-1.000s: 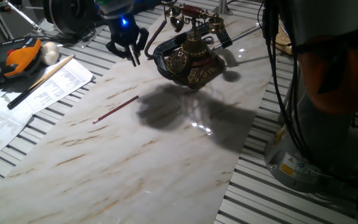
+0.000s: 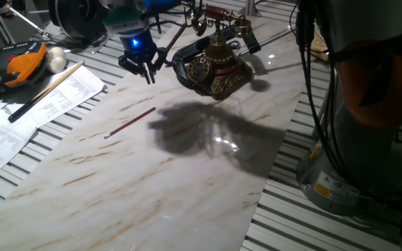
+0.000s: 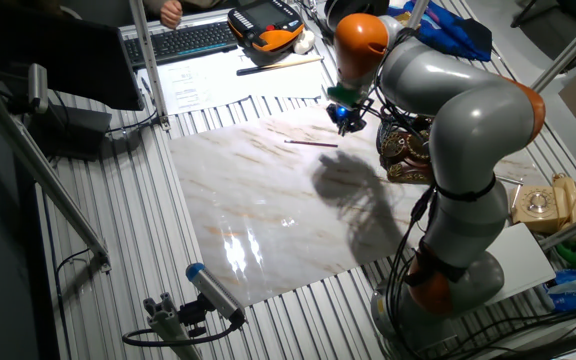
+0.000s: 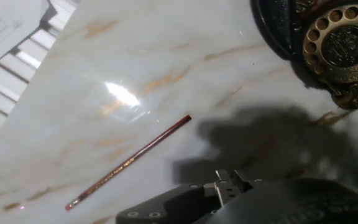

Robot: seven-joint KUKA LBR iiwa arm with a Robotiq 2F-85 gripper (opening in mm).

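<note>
A thin dark-red pencil [image 2: 130, 123] lies flat on the marbled board [image 2: 82, 188], its pale eraser end toward the board's left side. In the wrist view the pencil [image 4: 129, 163] runs diagonally, up and to the left of my fingertips. My gripper [image 2: 149, 81] hangs above the board, beyond the pencil and apart from it, beside the ornate telephone. Its fingertips stand close together, shut, with nothing visible held. At the lower edge of the wrist view the gripper is partly cut off. From the second exterior side the gripper [image 3: 344, 128] appears small and dark.
The ornate rotary telephone [image 2: 218, 70] stands close to the gripper's right. Papers [image 2: 61, 97] with a long brush-like stick [image 2: 46, 90] and an orange-black device [image 2: 11, 66] lie off the board's left. The front of the board is clear.
My gripper has come slightly lower and a little left in exterior view 1, and its shadow has shifted left. The pencil and telephone have stayed in place.
</note>
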